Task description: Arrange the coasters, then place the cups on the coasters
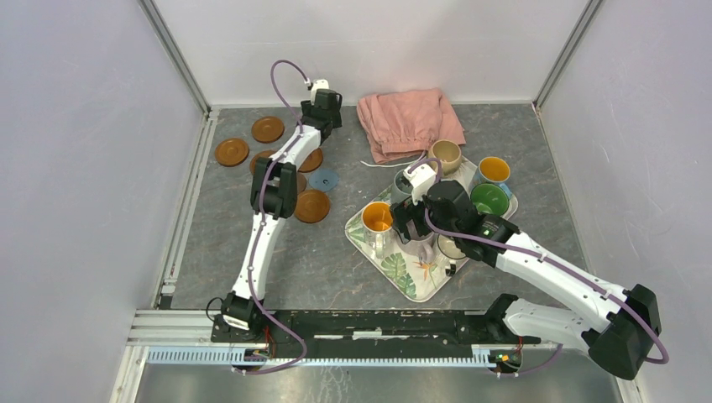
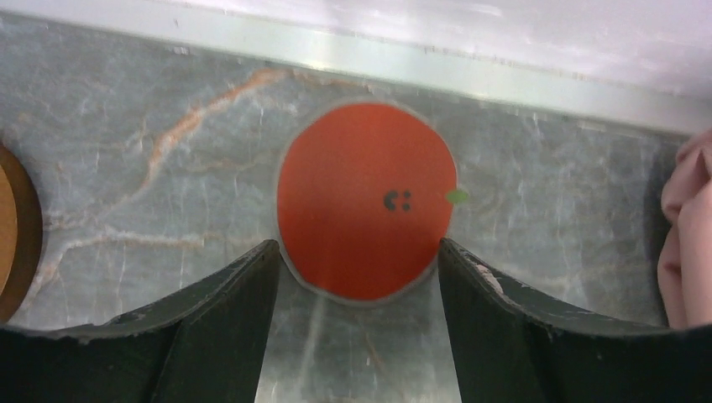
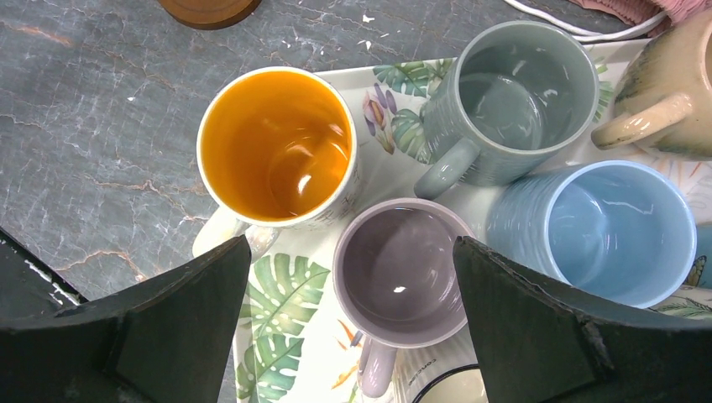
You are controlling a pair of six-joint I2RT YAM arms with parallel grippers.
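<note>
In the left wrist view a round red coaster (image 2: 365,197) with a small face spans the space between my left gripper's (image 2: 357,246) fingertips, which press on its edges. From the top this gripper (image 1: 321,111) is by the back wall, hiding the coaster. My right gripper is open over the tray (image 1: 417,287). Between its fingers, a little below, stands a mauve cup (image 3: 401,273). Close by are a white cup with an orange inside (image 3: 281,147), a grey-green cup (image 3: 520,101) and a light blue cup (image 3: 609,231).
Several brown coasters (image 1: 312,206) and a blue coaster (image 1: 323,180) lie left of centre. Pink cloth (image 1: 411,124) sits at the back. A green cup (image 1: 489,200) and beige cup (image 1: 445,154) crowd the tray. The front-left table is clear.
</note>
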